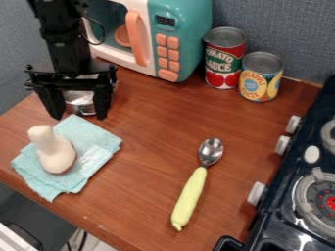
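My black gripper (76, 98) is over the left back of the wooden table, open, its two fingers spread above and in front of a metal pot (81, 104), which it partly hides. Below it a pale wooden pestle-like object (53, 149) stands on a folded light blue cloth (89, 162). A spoon (210, 152) with a pale yellow handle lies at the middle right. I cannot tell whether the gripper touches the pot.
A teal toy microwave (175, 39) stands at the back, beside a red can (224, 61) and a yellow can (260, 78). A black stove (295, 201) fills the right side. The table's centre (164, 118) is clear.
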